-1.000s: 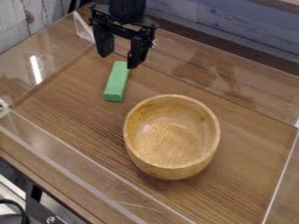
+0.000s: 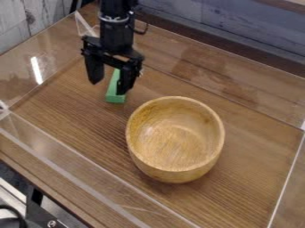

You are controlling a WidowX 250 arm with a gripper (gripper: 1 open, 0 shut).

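My black gripper (image 2: 114, 69) hangs at the upper middle, open, its two fingers on either side of a green block (image 2: 117, 95) lying on the wooden table. The left finger is left of the block and the right one partly over its right side; whether they touch it cannot be told.
A large round tan bowl (image 2: 176, 138) stands at the lower middle right. The wooden table (image 2: 71, 134) is clear to the left and right, bordered by walls at the back and a pale edge at the right.
My gripper has moved down and toward the front, from behind the green block to around it. The block and bowl look unmoved.
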